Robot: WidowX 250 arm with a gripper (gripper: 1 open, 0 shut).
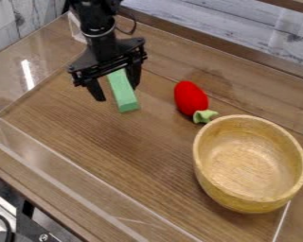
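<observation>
A black robot gripper [107, 68] hangs over the upper left of the wooden table, open, its fingers on either side of the top part of a pale green block [122, 95] that lies lengthwise on the wood. Whether the fingers touch the block cannot be told.
A red oval object [189, 95] with a small green piece [204, 116] at its lower end lies right of the block. A large yellow bowl [250, 132] fills the lower right. The lower left and middle of the table [103, 170] are clear. Light walls border the back.
</observation>
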